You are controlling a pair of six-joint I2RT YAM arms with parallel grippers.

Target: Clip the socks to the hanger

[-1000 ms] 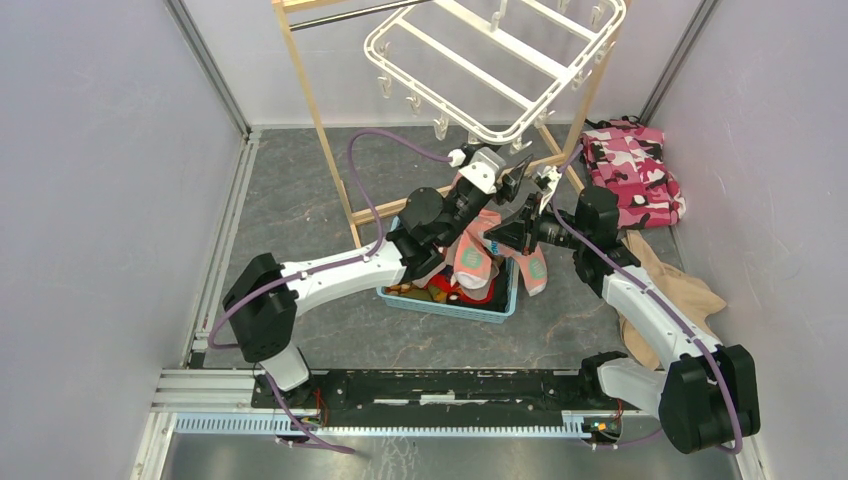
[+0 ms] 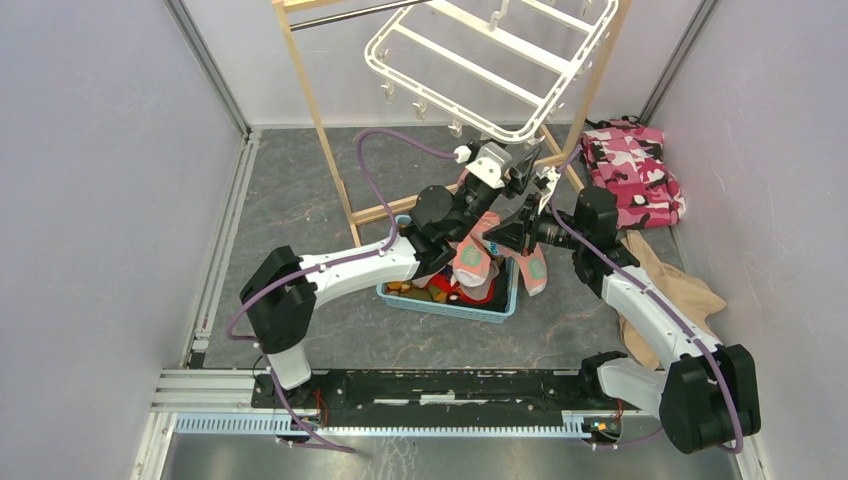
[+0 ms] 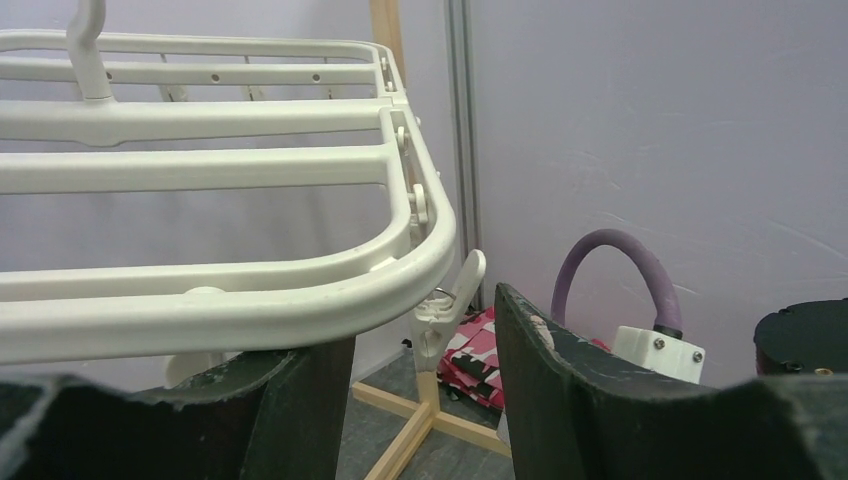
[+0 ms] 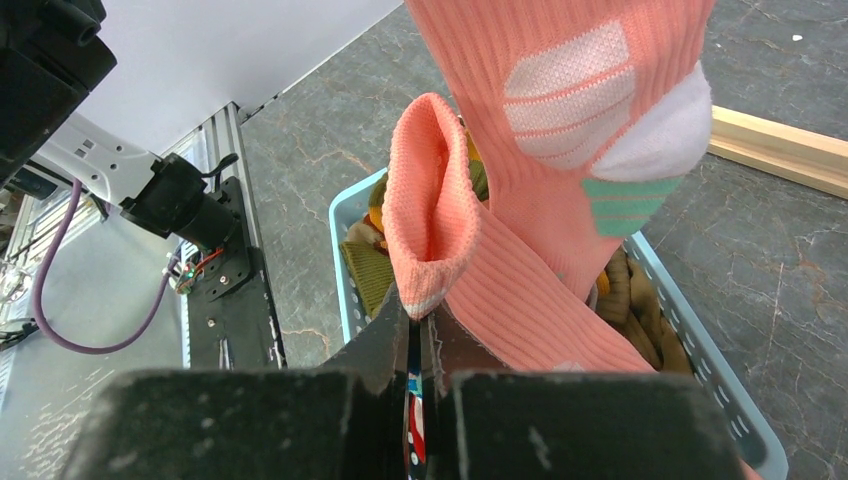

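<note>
The white hanger (image 2: 470,70) hangs tilted at the top, with clips along its rim. In the left wrist view, a white clip (image 3: 432,325) at its corner appears between the fingers of my left gripper. Those fingers stand apart with gaps showing beside the clip; contact with it cannot be made out. My right gripper is shut on the cuff of a pink sock (image 4: 432,220), which stands up at the fingertips. Another stretch of pink sock (image 4: 560,90), with white and green patches, rises behind it; its upper end is out of view.
Below the grippers, a blue basket (image 2: 445,310) with several socks stands on the grey floor. A wooden frame (image 2: 345,190) surrounds the hanger. Pink camouflage cloth (image 2: 630,170) and a tan cloth (image 2: 665,290) lie to the right.
My left arm has shifted slightly to the right in the top view. The hanger's near edge and its clips have moved a little right and upward there. My right arm holds still.
</note>
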